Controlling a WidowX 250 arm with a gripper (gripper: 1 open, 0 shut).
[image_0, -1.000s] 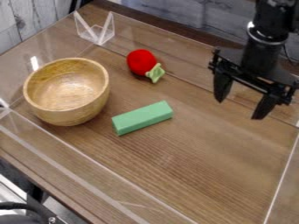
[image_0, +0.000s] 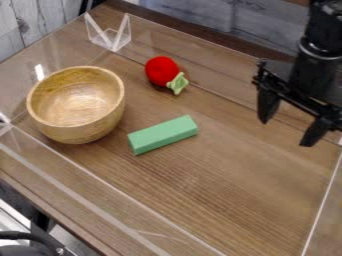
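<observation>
My gripper (image_0: 291, 120) is at the upper right, low over the wooden table, its dark fingers pointing down; whether they are open or shut is hard to make out. A green block (image_0: 163, 134) lies in the middle left. A red tomato-like object (image_0: 162, 70) with a small green part sits at the upper middle. A wooden bowl (image_0: 74, 99) stands at the left.
A clear plastic-looking object (image_0: 110, 33) is at the back left. The front right of the table (image_0: 201, 200) is bare.
My gripper has shifted a little to the right. The block, the bowl and the red object have not moved.
</observation>
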